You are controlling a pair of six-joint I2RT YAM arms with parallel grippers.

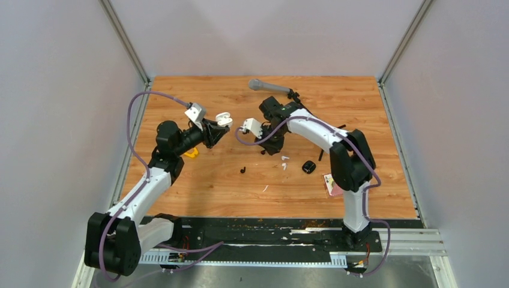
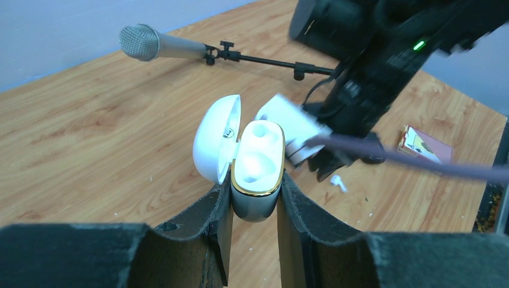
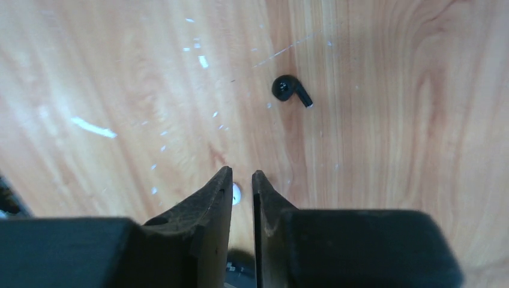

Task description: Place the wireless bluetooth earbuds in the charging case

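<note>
My left gripper is shut on the white charging case (image 2: 258, 159), whose lid stands open with empty-looking wells, held in the air left of centre in the top view. My right gripper hangs over the wood near the middle, fingertips a narrow gap apart. In the right wrist view a black earbud (image 3: 285, 88) lies above the fingertips, and a white earbud (image 3: 236, 193) is partly hidden behind them; whether it is held cannot be told. Two small white pieces (image 1: 284, 165) lie beside the right gripper in the top view.
A microphone on a stand (image 1: 270, 85) lies at the back. A black case (image 1: 308, 167) and a pink-white box (image 1: 333, 186) are on the right, a small black piece (image 1: 242, 170) at centre, a yellow object (image 1: 191, 153) under the left arm. Front centre is mostly clear.
</note>
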